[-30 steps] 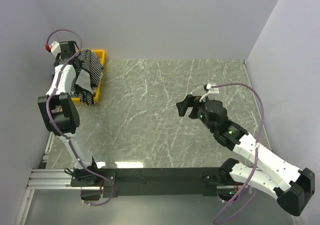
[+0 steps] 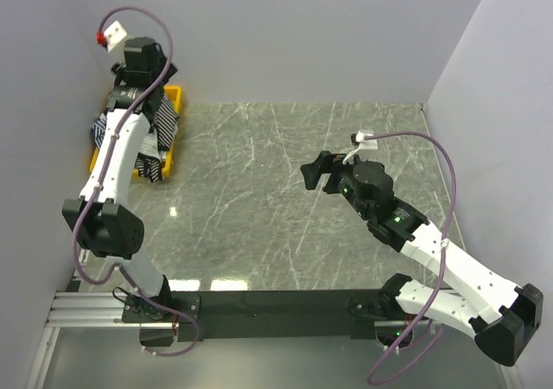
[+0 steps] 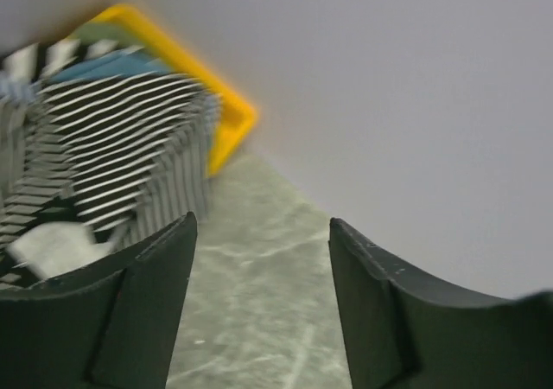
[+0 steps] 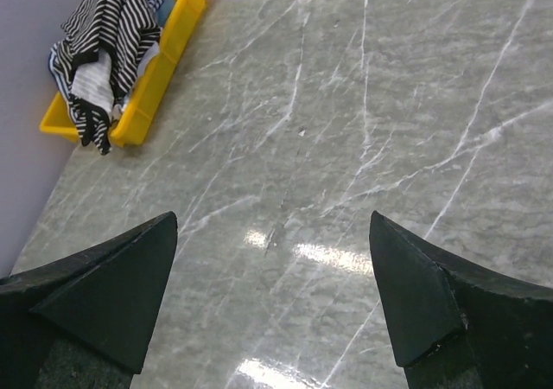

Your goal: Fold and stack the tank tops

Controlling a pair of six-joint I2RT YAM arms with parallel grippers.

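Black-and-white striped tank tops (image 2: 164,125) lie heaped in a yellow bin (image 2: 176,97) at the back left, partly hidden under the left arm. One striped end hangs over the front rim, as the right wrist view shows on the tank tops (image 4: 111,28). Above the bin is my left gripper (image 2: 164,71), blurred in the top view; its fingers [in the left wrist view] stand apart with nothing between them, the striped cloth (image 3: 121,138) off to the left. Over bare tabletop at centre right, my right gripper (image 2: 320,180) is open and empty.
The grey marbled table (image 2: 251,190) is clear across its middle and right. A grey wall (image 2: 302,35) rises close behind the bin, and side walls flank the table. Purple cables (image 2: 451,190) loop along both arms.
My left arm has moved up and to the right over the bin, appearing larger and nearer the top camera. The right gripper has shifted very slightly left.
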